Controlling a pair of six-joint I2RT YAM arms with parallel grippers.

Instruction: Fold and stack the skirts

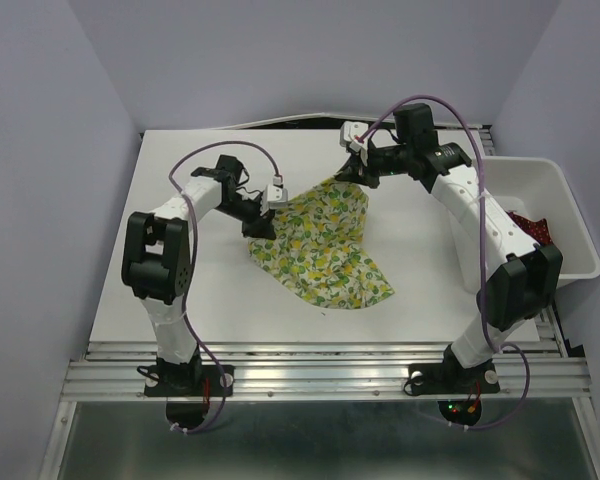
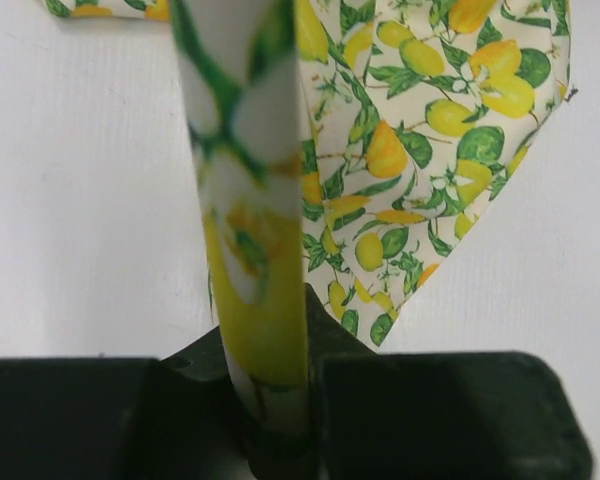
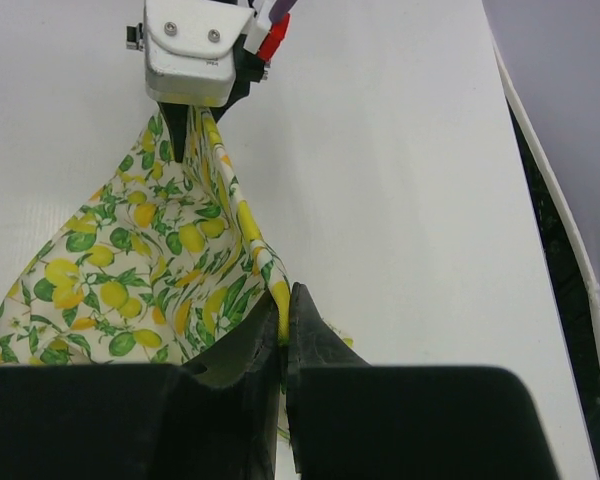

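Observation:
The lemon-print skirt (image 1: 330, 250) hangs partly lifted, its lower part spread on the white table. My left gripper (image 1: 262, 226) is at its left side, fingers close on both sides of the fabric. In the left wrist view a strip of skirt (image 2: 255, 230) runs between these fingers. At the cloth's upper right end, my right gripper (image 1: 352, 172) is shut on its edge. A narrow band of cloth (image 3: 246, 220) stretches between the two grippers in the right wrist view. Folds hide part of the cloth's shape.
On the right stands a white bin (image 1: 560, 180) with a dark red patterned cloth (image 1: 532, 228) inside, partly behind my right arm. Bare table (image 1: 160, 310) lies to the left and in front of the skirt.

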